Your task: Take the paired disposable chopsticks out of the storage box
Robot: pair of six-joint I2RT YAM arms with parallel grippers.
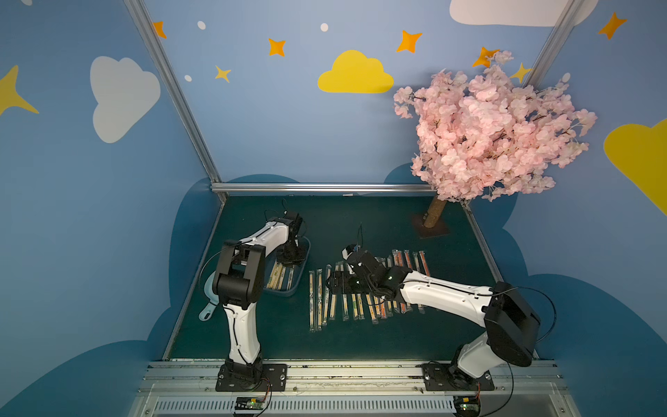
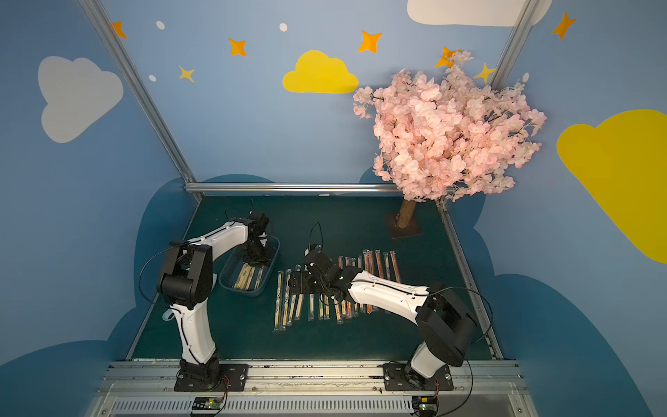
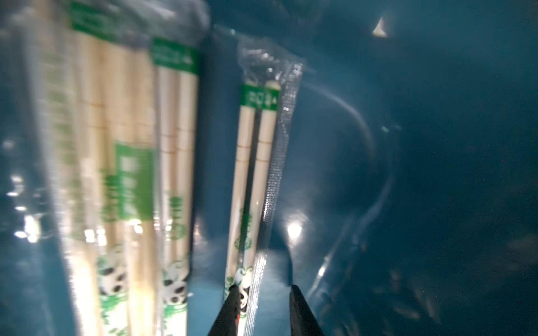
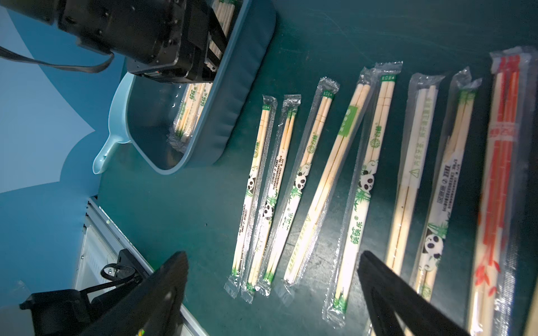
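The blue storage box (image 1: 301, 273) holds several wrapped chopstick pairs (image 3: 176, 168). My left gripper reaches down into it, part open, its fingertips at the lower end of a lone pair (image 3: 250, 156) that lies apart on the right of the others. My right gripper is open above a row of wrapped pairs (image 4: 367, 184) laid on the green mat, some white with green pandas, some red.
A light-blue scoop (image 4: 115, 126) lies left of the box. A pink blossom tree (image 1: 434, 212) stands at the back right. The front and back of the mat (image 1: 278, 333) have clear patches.
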